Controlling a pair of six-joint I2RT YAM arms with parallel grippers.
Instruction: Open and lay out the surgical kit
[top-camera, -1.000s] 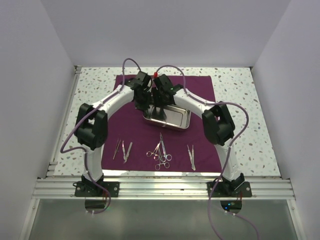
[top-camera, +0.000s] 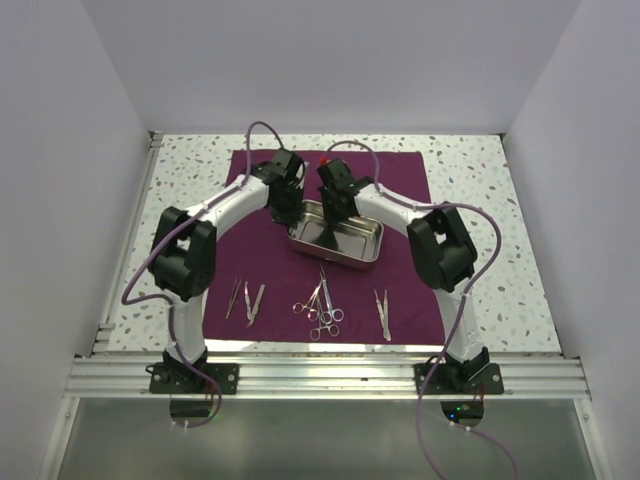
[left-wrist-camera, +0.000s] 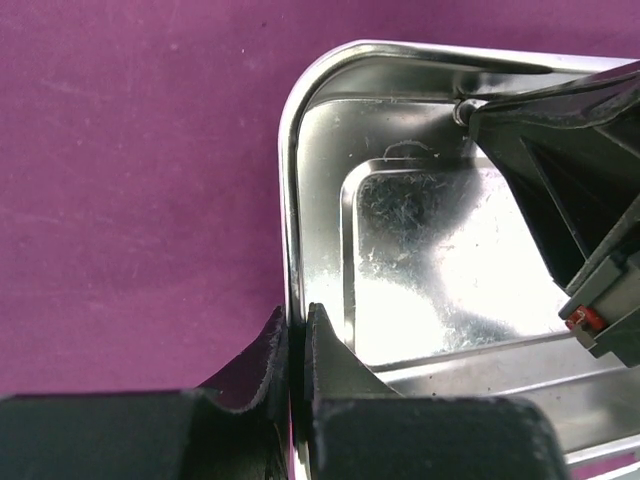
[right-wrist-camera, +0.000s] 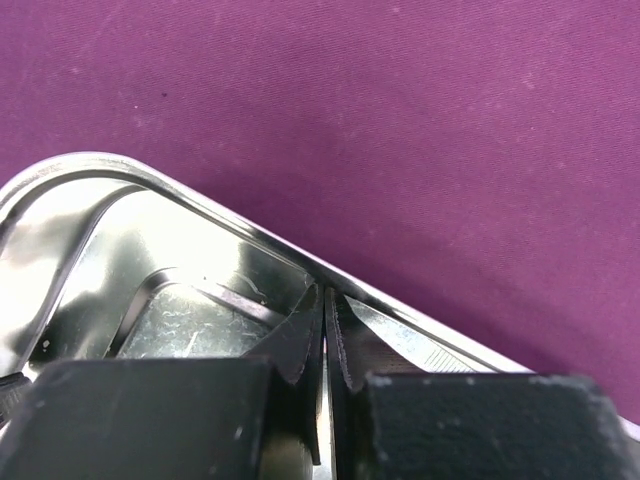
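An empty-looking metal tray (top-camera: 350, 240) sits slightly askew on the purple cloth. My left gripper is shut on the tray's left rim (left-wrist-camera: 291, 190), with the rim running between its fingers. My right gripper is shut with nothing between its fingers. Its tips are inside the tray, close against the long far wall in the right wrist view. Whether they touch that wall, I cannot tell. Along the cloth's near side lie several scissor-like instruments (top-camera: 326, 290), thin tools (top-camera: 256, 305) at left and a pair of slim tools (top-camera: 386, 320) at right.
Purple cloth (top-camera: 270, 270) is bare between the tray and the instrument rows, and also at the right of the tray. Both arms reach in close together over the tray's far side. Speckled table (top-camera: 490, 240) is clear on either side.
Over the last second my right gripper has moved right along the tray, away from the left one. Just now my right gripper closed beside the tray's long far wall, without getting the wall between its fingers. The tray has shifted slightly to the right. The laid-out instruments have stayed put.
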